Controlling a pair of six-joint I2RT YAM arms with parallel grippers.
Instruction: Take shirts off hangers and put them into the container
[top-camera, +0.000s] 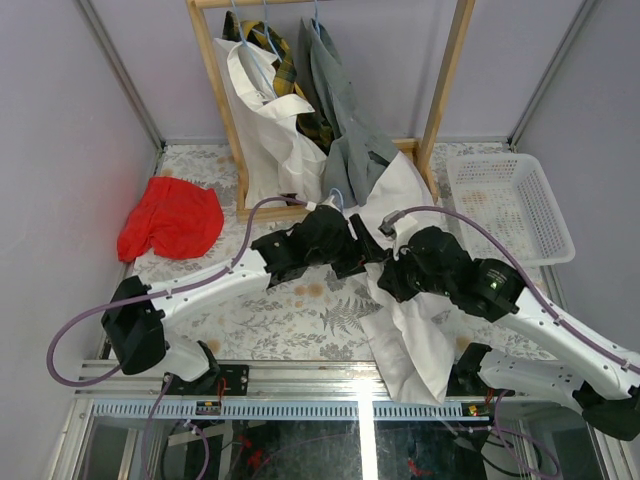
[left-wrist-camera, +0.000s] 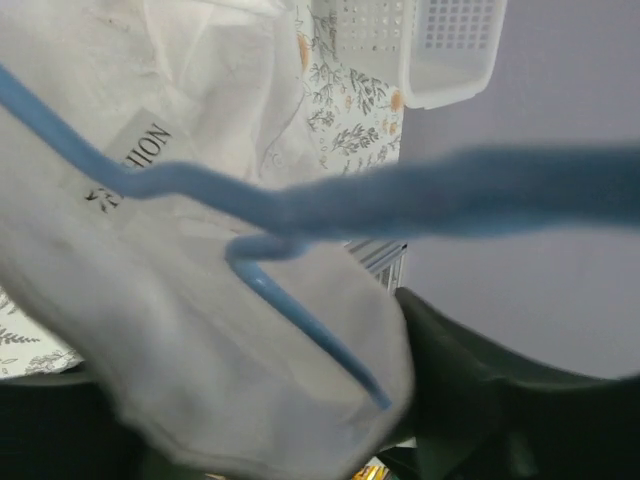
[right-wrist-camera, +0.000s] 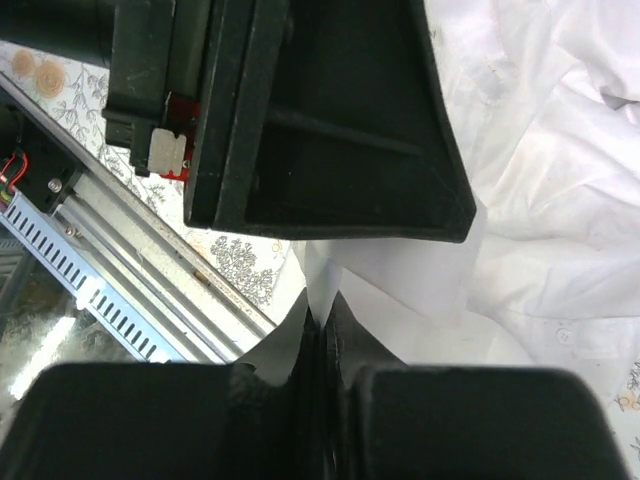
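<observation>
The white shirt (top-camera: 425, 340) hangs down across the right middle of the table, its lower part spread near the front rail. In the left wrist view, a blue hanger (left-wrist-camera: 340, 205) runs along the shirt's collar and shoulder, with one arm over the cloth. My left gripper is open; its dark fingers stand apart on either side of the shirt's shoulder and the hanger arm end. My right gripper is shut on a pinched fold of white cloth. The left gripper's dark finger (right-wrist-camera: 350, 130) stands just beyond it, very close.
Behind, a wooden rack (top-camera: 448, 85) holds a white garment (top-camera: 265, 125), a plaid one and a grey one (top-camera: 345, 110). A red cloth (top-camera: 172, 218) lies at left. An empty white basket (top-camera: 510, 205) stands at right. The two grippers nearly touch, leaving little room between them.
</observation>
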